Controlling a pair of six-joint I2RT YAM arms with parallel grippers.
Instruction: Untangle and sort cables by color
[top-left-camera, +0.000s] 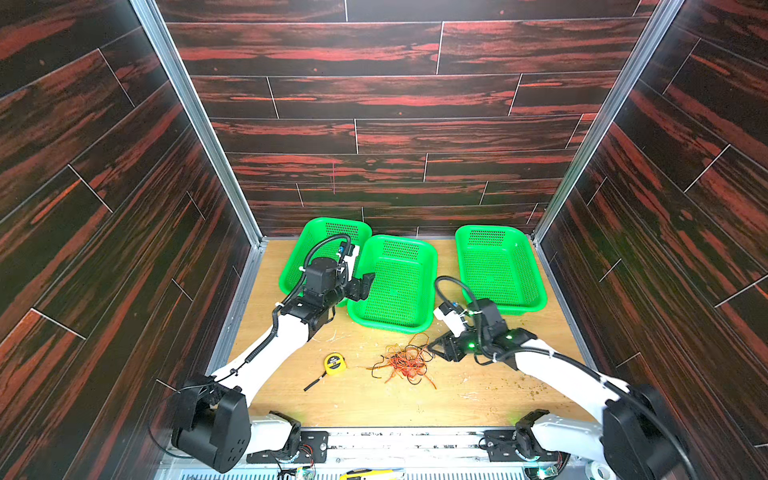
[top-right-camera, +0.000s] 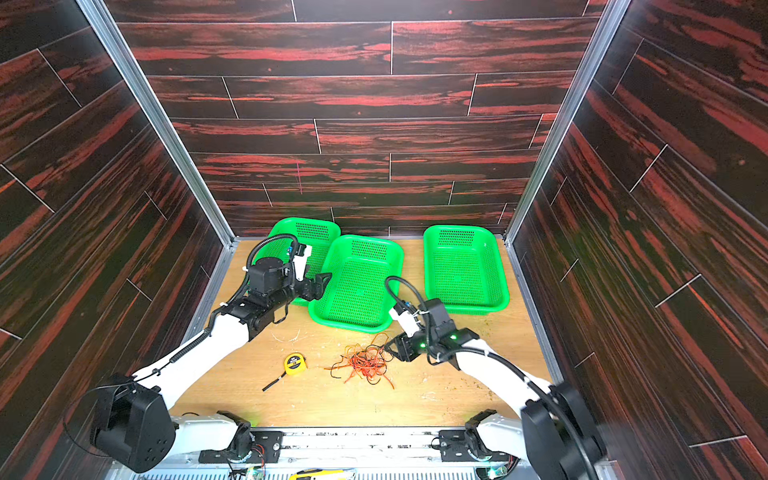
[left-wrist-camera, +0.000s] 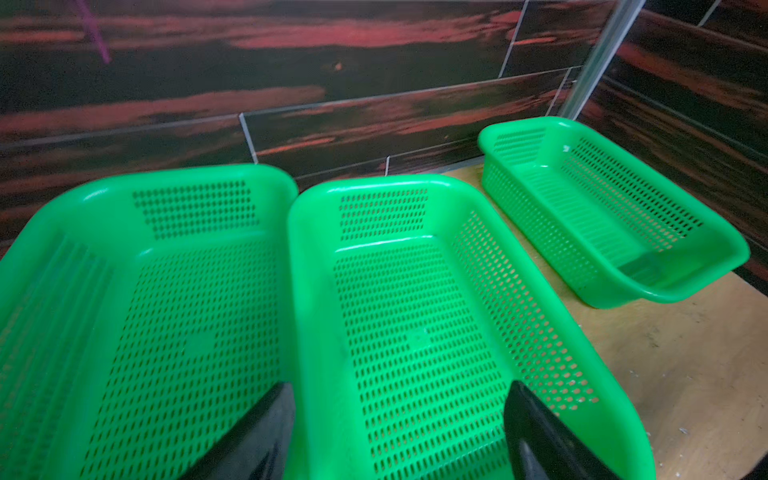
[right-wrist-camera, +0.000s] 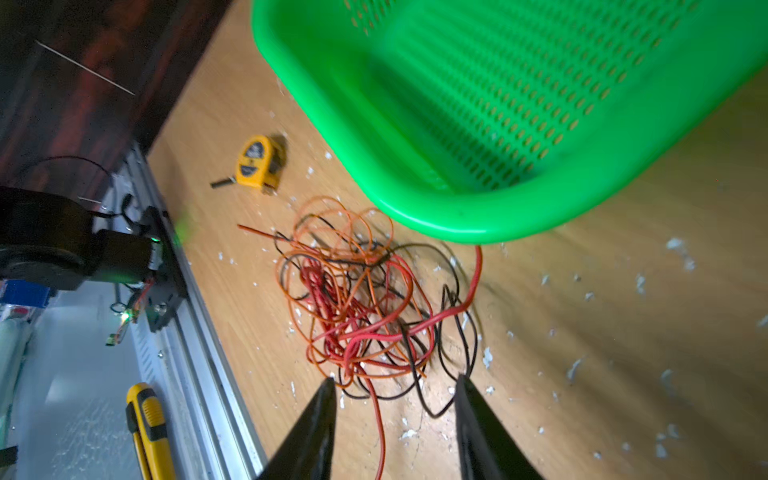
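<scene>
A tangle of red, orange and black cables (top-left-camera: 404, 361) lies on the wooden table before the middle green basket (top-left-camera: 392, 284). My right gripper is just right of and above the tangle, open, its fingers empty in the right wrist view. My left gripper hangs over the left and middle baskets, open with nothing between its fingers. The left basket (left-wrist-camera: 184, 304) and the middle basket look empty.
The right basket (top-left-camera: 500, 268) stands apart at the back right. A yellow tape measure (top-left-camera: 334, 364) lies left of the tangle, and a utility knife (right-wrist-camera: 148, 424) lies off the front edge. The front right of the table is fairly clear.
</scene>
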